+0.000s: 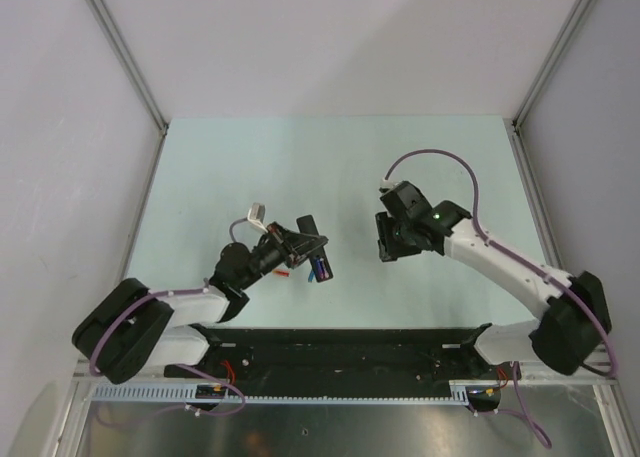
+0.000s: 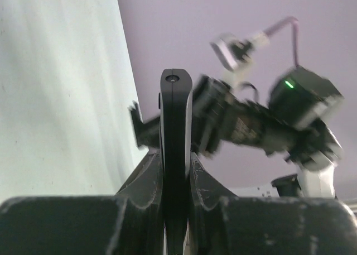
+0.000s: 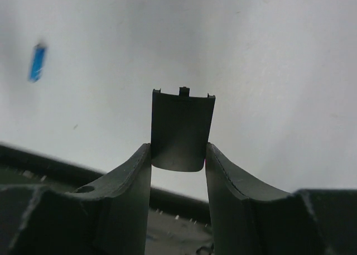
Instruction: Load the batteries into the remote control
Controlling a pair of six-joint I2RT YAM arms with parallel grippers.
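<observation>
The black remote point(image 1: 307, 227) is held upright in my left gripper point(image 1: 305, 247), which is shut on it; in the left wrist view the remote point(image 2: 175, 121) fills the middle, between the fingers. A coloured battery shows at its lower end. My right gripper point(image 1: 388, 245) hangs over the table to the right, apart from the remote. In the right wrist view a black piece point(image 3: 180, 132) sits at the fingertips; whether it is the battery cover or part of the gripper, I cannot tell. A blue battery point(image 3: 37, 62) lies on the table, with a red one point(image 1: 281, 273) left of the remote.
The white table point(image 1: 330, 157) is clear at the back and middle. Its front edge borders a dark strip. Walls stand at the left, right and back.
</observation>
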